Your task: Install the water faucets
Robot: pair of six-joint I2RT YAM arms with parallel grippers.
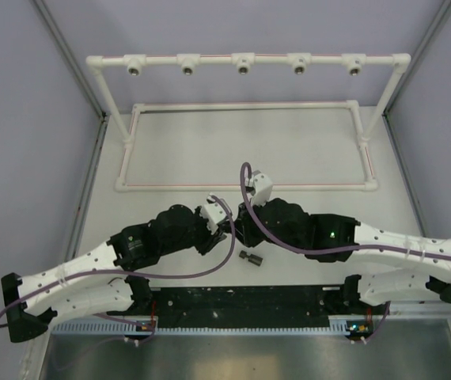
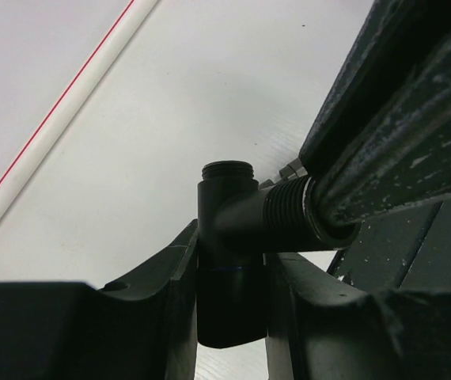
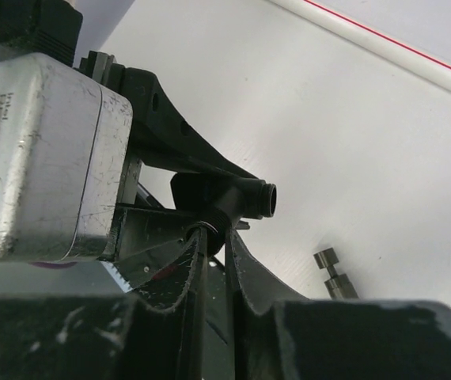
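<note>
A black faucet body (image 2: pixel 227 214) stands in my left gripper, which is shut on its lower part. Its threaded top end points up, and a threaded side branch (image 2: pixel 285 207) reaches toward my right gripper's fingers (image 2: pixel 399 119). In the right wrist view my right gripper is slightly open, a narrow gap between its fingers. Its tips are at the end of the faucet's branch (image 3: pixel 224 207); whether they touch it is unclear. From above, the left gripper (image 1: pixel 224 226) and right gripper (image 1: pixel 244 229) meet, hiding the faucet.
A small dark fitting (image 1: pixel 251 258) lies on the white board just in front of the grippers. Behind stands a white pipe frame (image 1: pixel 214 60) with several forward-facing outlets along its top bar. The board between the pipes (image 1: pixel 241 146) is clear.
</note>
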